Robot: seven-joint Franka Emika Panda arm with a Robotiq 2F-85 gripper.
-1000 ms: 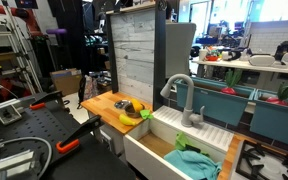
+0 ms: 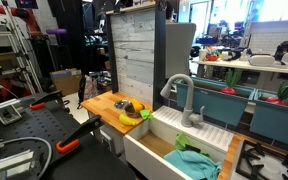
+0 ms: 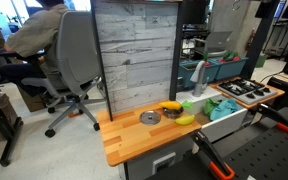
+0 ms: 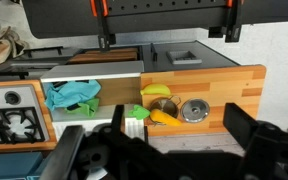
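Seen in the wrist view, my gripper is open, its dark fingers wide apart at the lower edge with nothing between them. Beyond them, well below, is the wooden counter (image 4: 246,82). On it are a yellow banana-like item (image 4: 158,78), a small metal pot (image 4: 164,103), an orange item (image 4: 165,118) at the pot's edge, a round metal lid (image 4: 195,110) and a green item (image 4: 139,112). A teal cloth (image 4: 72,92) lies in the white sink box, with something green on it. From the exterior views I cannot make out the fingers clearly.
A grey faucet (image 2: 189,95) rises behind the sink box (image 2: 149,160). The stove (image 2: 269,160) stands on the sink's far side from the pot. An upright white plank panel (image 3: 142,65) backs the counter. Black clamps with red parts (image 3: 219,165) sit at the near table edge.
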